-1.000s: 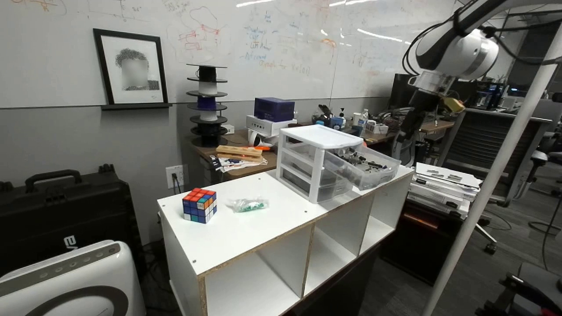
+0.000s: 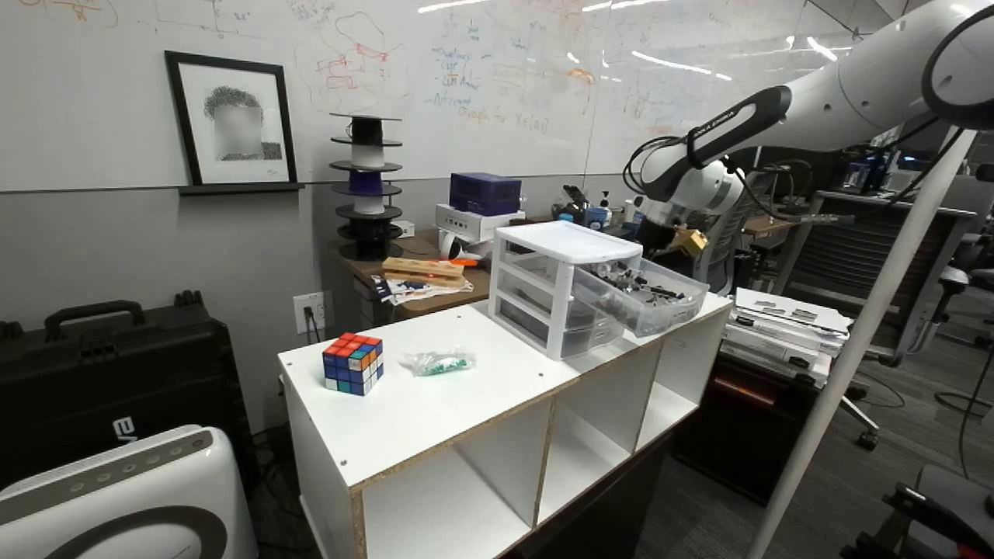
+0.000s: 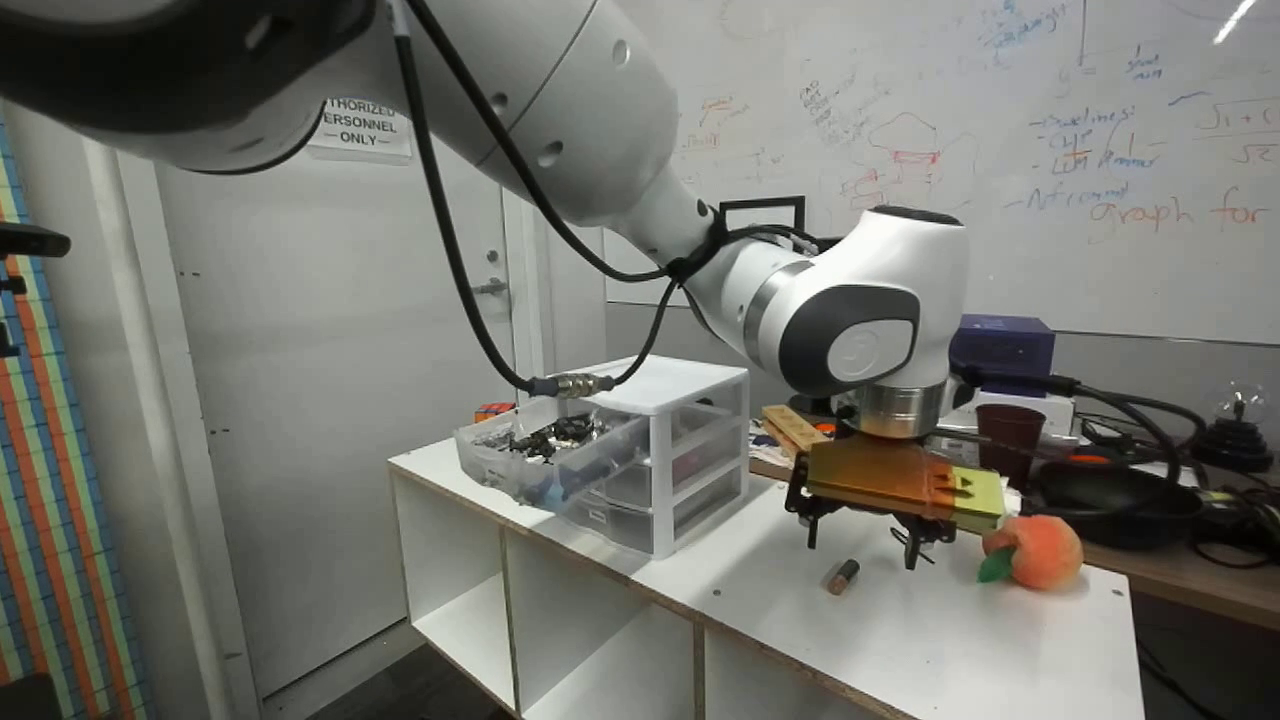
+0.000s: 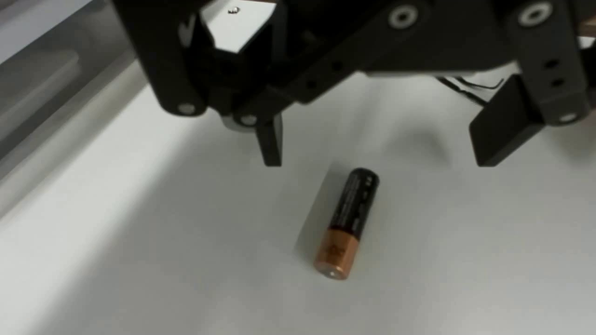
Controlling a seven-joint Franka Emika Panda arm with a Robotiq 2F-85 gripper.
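A black and copper battery (image 4: 347,223) lies on its side on the white shelf top (image 4: 447,268). My gripper stands open above the shelf, nothing between its wide-apart fingers. In the wrist view the battery appears below the gap between the fingertips. Exterior view 2 shows the same battery (image 3: 843,577) under the gripper (image 3: 861,550), with space between them. From exterior view 1, the drawer unit (image 2: 565,241) hides the battery and part of the gripper.
A clear drawer (image 2: 675,317) full of small dark parts sticks out of the drawer unit. An orange peach-like fruit (image 3: 1044,554) sits close to the gripper. A Rubik's cube (image 2: 354,363) and a clear bag (image 2: 439,362) occupy the shelf's other end.
In exterior view 1 my arm has swung left and lower, bringing the gripper from the far right to just behind the drawer unit. The objects on the shelf have stayed put.
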